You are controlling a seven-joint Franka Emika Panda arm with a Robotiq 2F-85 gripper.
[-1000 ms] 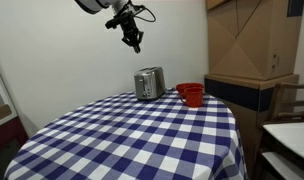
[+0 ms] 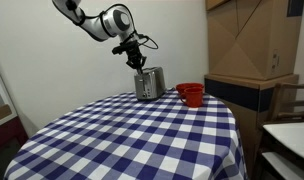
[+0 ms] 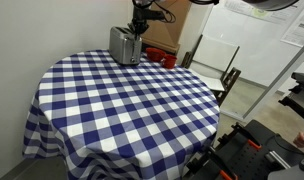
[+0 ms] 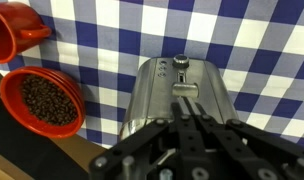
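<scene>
A silver toaster (image 2: 150, 85) stands upright near the back edge of the checkered table. In exterior view 1 my gripper (image 2: 140, 69) points down at the toaster's top, by its left side. From above, the wrist view shows the toaster (image 4: 145, 100) with a lever and knob (image 4: 180, 63) at one end. There the gripper is shut, its fingertips over the toaster near the lever end; nothing shows between them. Contact with the toaster cannot be made out.
Beside the toaster are a red mug (image 4: 20, 31) and a red bowl (image 4: 72, 123) holding dark beans. Cardboard boxes (image 2: 245, 40) are stacked behind the table's right side. Most of the checkered tablecloth (image 3: 117, 98) lies clear.
The arm has come down from well above the toaster, bringing the gripper to its top. Toaster and red dishes have stayed put.
</scene>
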